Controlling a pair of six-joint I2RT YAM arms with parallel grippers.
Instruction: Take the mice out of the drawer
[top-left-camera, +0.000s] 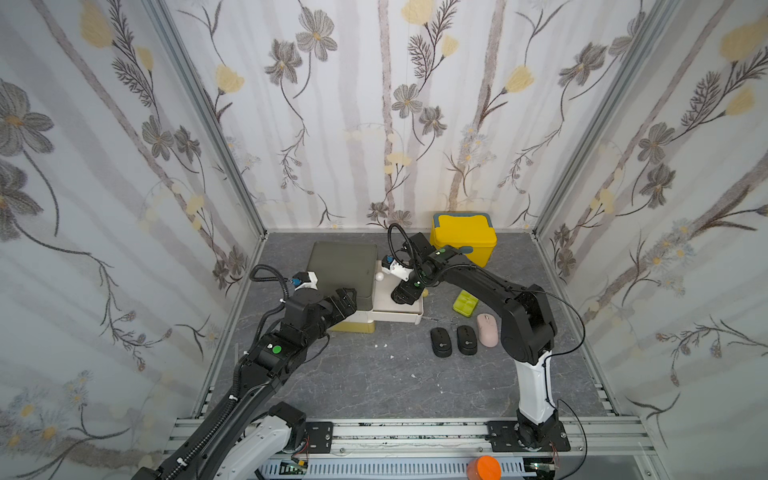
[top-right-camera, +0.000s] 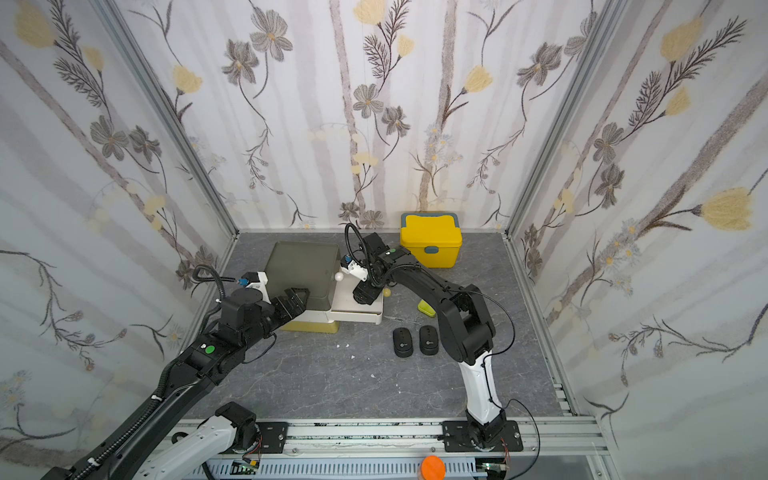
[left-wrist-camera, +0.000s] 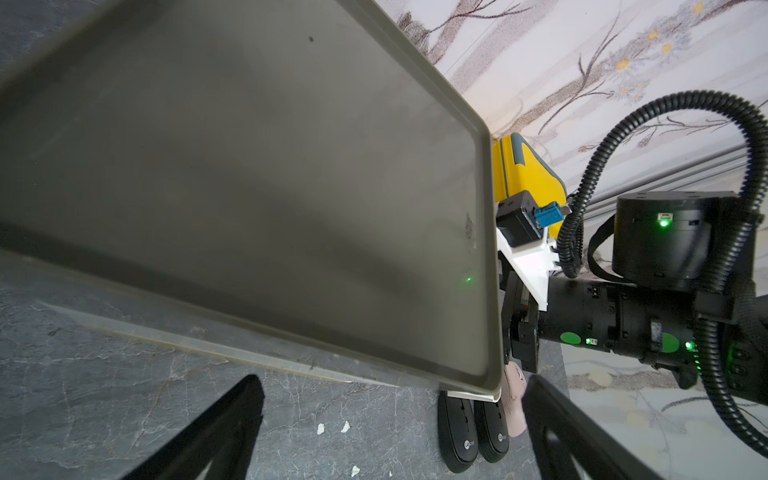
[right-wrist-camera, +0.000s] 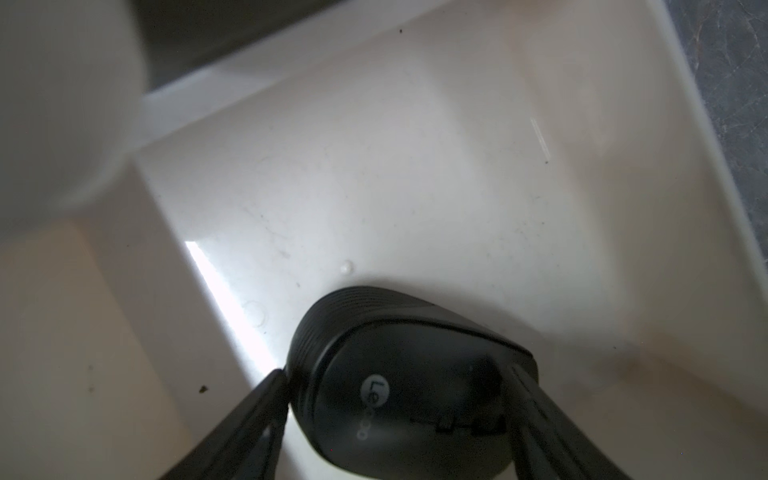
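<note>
A black mouse (right-wrist-camera: 416, 392) lies on the floor of the pulled-out white drawer (right-wrist-camera: 416, 160). Over it my right gripper has its fingers apart, one at either end of the mouse; whether both press on it I cannot tell. In the top left view the right arm covers most of the mouse. My left gripper is open and empty, close to the near edge of the grey cabinet top (left-wrist-camera: 280, 176). Outside the drawer, on the table, are two black mice (top-left-camera: 441, 342) and a pink mouse (top-left-camera: 487, 329).
A round white knob (top-left-camera: 380, 277) sticks out by the cabinet's side. The yellow box (top-left-camera: 464, 237) stands at the back, and a yellow-green tray (top-left-camera: 465, 302) lies right of the drawer. Bare table (top-left-camera: 400, 384) spreads across the front.
</note>
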